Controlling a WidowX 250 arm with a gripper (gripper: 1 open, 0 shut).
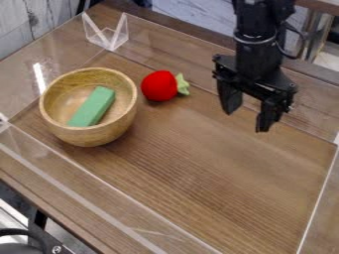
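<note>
A black robot arm hangs from the top right, its gripper (248,107) low over the wooden table, pointing down. Its fingers are apart. To its left lie a red tomato-like object (161,85) with a small green piece at its right. A round tan bowl (119,130) at the left holds a green block (91,106).
A clear plastic holder (107,28) stands at the back left. The lower middle and right of the table (212,189) are clear.
</note>
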